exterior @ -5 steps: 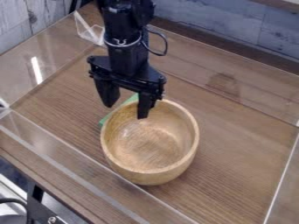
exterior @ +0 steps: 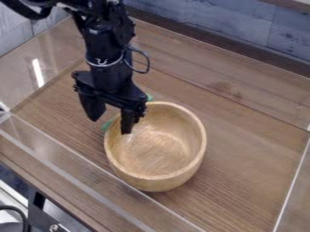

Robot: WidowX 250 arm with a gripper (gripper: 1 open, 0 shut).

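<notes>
My black gripper (exterior: 111, 107) hangs over the left rim of a large light wooden bowl (exterior: 158, 159), its fingers open. A small green object (exterior: 111, 123) shows just outside the bowl's left rim, mostly hidden behind my gripper and the bowl; what it is I cannot tell. The bowl looks empty, with one fingertip over its inside near the upper left.
The wooden table (exterior: 242, 145) is clear to the right of the bowl and behind it. A grey plank wall (exterior: 242, 27) runs along the back, and a light edge borders the left side.
My gripper has moved left and slightly down, toward the bowl's left rim. The bowl stays where it was.
</notes>
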